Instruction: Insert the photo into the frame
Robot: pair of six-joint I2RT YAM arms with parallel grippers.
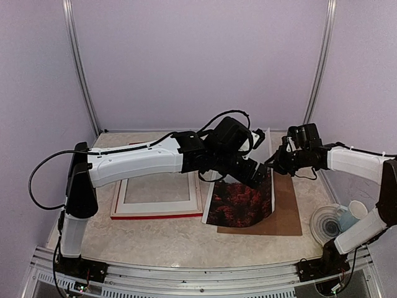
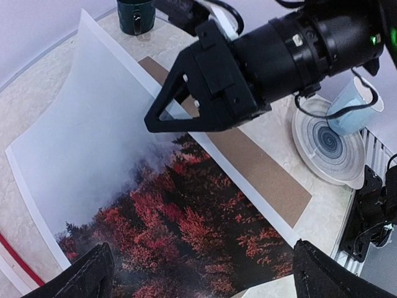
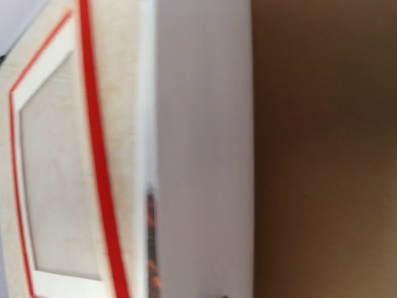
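Observation:
The photo (image 1: 242, 205), white above with dark red trees below, hangs bent over the brown board (image 1: 288, 214). My right gripper (image 1: 276, 166) is shut on its right edge, which in the left wrist view is lifted above the board. Over the photo's middle in the top view is my left gripper (image 1: 257, 177); its fingers (image 2: 319, 273) are spread wide along the bottom of the left wrist view, no photo pinched between them. To the left lies the red-edged frame (image 1: 195, 202) with its white mat, partly covered by the left arm. In the right wrist view the photo's white edge (image 3: 205, 149) runs upright, blurred.
A grey plate (image 1: 319, 233) and a light blue mug (image 1: 353, 217) stand at the right, near the right arm. A dark cup (image 2: 136, 15) is at the back. The table's front left is clear.

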